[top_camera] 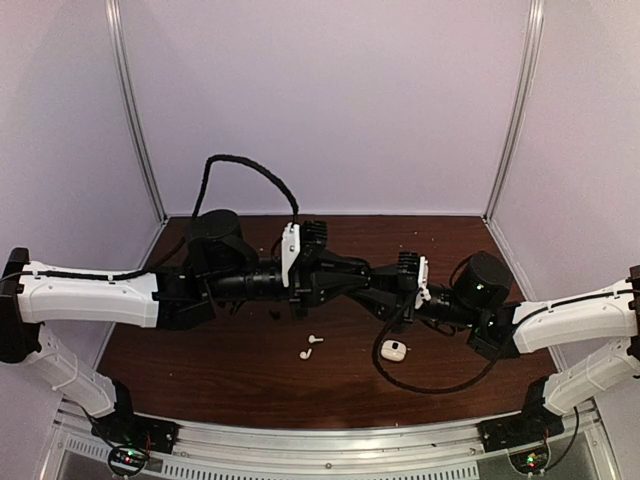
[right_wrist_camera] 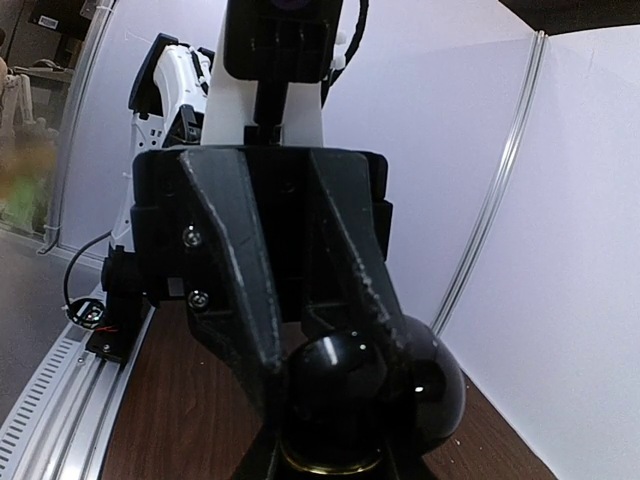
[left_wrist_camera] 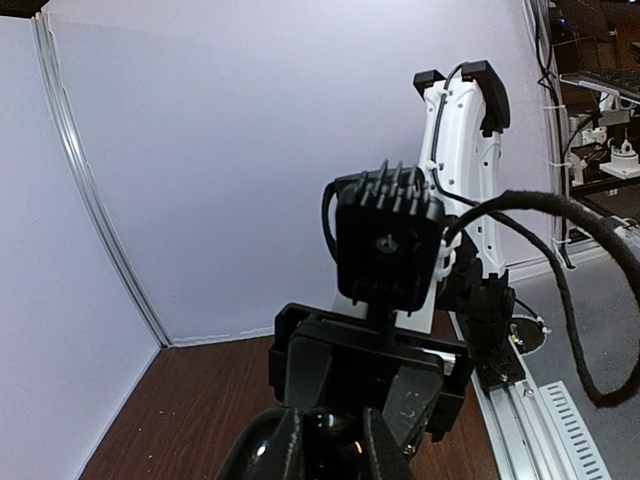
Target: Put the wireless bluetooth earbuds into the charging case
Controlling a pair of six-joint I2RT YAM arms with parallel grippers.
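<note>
My left gripper [top_camera: 345, 275] and right gripper [top_camera: 365, 285] meet over the table's middle, both shut on a glossy black case with a gold band [right_wrist_camera: 335, 390]. The case is mostly hidden behind fingers in the top view and sits at the bottom of both wrist views; whether its lid is open cannot be told. Two white earbuds [top_camera: 314, 339] lie apart on the table below them. A small white case [top_camera: 393, 350] lies to their right, near the right arm's cable.
The dark wooden table [top_camera: 220, 370] is bare at its front left and back. Pale panels [top_camera: 320, 100] enclose the sides and back. The right arm's cable [top_camera: 430, 390] loops low over the table's front right.
</note>
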